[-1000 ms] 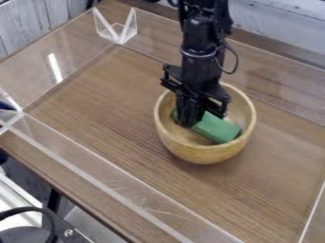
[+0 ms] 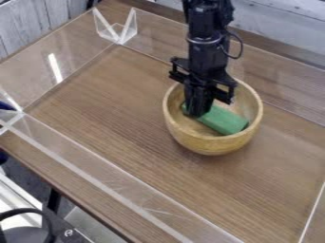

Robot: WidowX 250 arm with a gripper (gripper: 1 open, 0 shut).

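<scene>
A wooden bowl (image 2: 200,142) stands on the brown table, right of centre, with a green block (image 2: 223,120) lying inside it. My black gripper (image 2: 196,104) reaches down into the bowl over the left end of the block. Its fingertips are low and dark, and I cannot see anything held between them; the fingers look closed.
The wooden table (image 2: 102,114) is mostly clear to the left and front of the bowl. A clear, V-shaped plastic piece (image 2: 114,27) is at the back left, and a pale wall runs behind. A black cable lies at the bottom left.
The arm and gripper have moved slightly up and back, and the bowl with the green block has shifted a little toward the back and right.
</scene>
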